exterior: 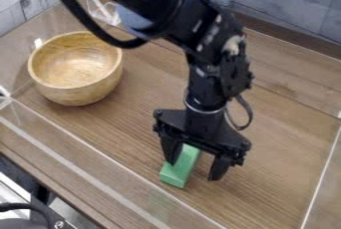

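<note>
My gripper (201, 148) is low over the wooden table, its dark fingers spread around a green rectangular block (176, 174) lying just left of centre toward the front. The block's upper end is between or under the fingers; I cannot tell whether they touch it.
A tan wooden bowl (78, 68) sits at the upper left. The table (280, 114) is clear to the right and behind the arm. A dark cable lies at the lower left corner, off the table's edge.
</note>
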